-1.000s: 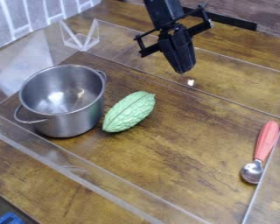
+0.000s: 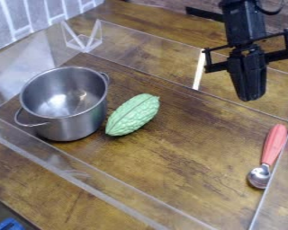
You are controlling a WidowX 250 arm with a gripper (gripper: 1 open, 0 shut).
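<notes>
My gripper (image 2: pixel 247 72) hangs in the upper right of the camera view, above the wooden surface and apart from the objects; whether its dark fingers are open or shut is hard to make out. A steel pot (image 2: pixel 65 101) with side handles stands at the left. A pale green bitter melon (image 2: pixel 133 115) lies just right of the pot. A scoop with a red handle (image 2: pixel 274 144) and a metal head lies at the far right.
Clear plastic walls border the wooden work area (image 2: pixel 171 171) at back, left, front and right. The middle of the surface is free. A blue item (image 2: pixel 4 222) shows at the bottom left corner.
My gripper has moved to the right and somewhat down, from above the middle back to the upper right. The pot, melon and scoop have not moved.
</notes>
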